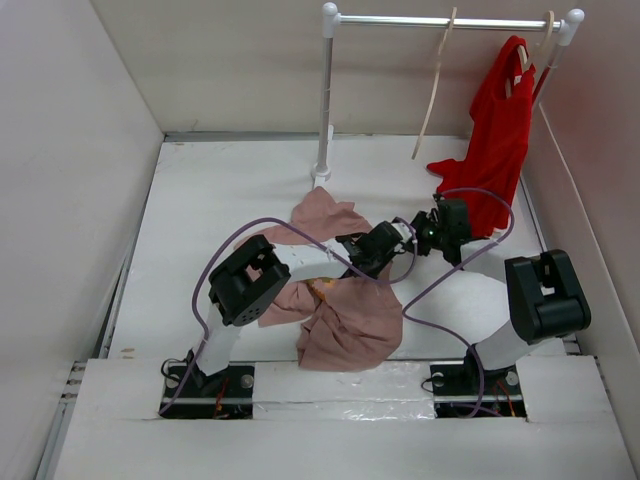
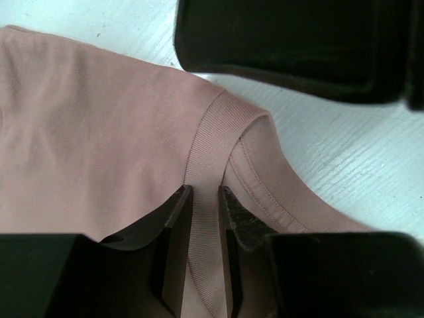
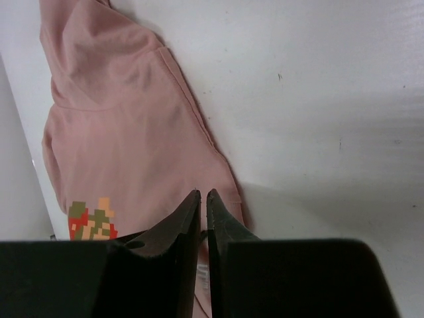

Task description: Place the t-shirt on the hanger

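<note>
A pink t shirt (image 1: 345, 335) lies crumpled on the white floor, partly under the left arm. My left gripper (image 1: 395, 240) is over its right edge; in the left wrist view its fingertips (image 2: 205, 192) sit close together with a small gap, on a folded ribbed band. My right gripper (image 1: 425, 230) is just right of it; in the right wrist view its fingertips (image 3: 204, 195) are slightly apart above the shirt's edge, with nothing visibly held. A printed patch (image 3: 89, 218) shows on the shirt. A wooden hanger (image 1: 435, 75) hangs on the rail.
A red garment (image 1: 495, 130) hangs on another hanger at the right end of the rail (image 1: 385, 20), behind my right arm. The rack's post (image 1: 325, 110) stands behind the shirt. The floor at the left is clear.
</note>
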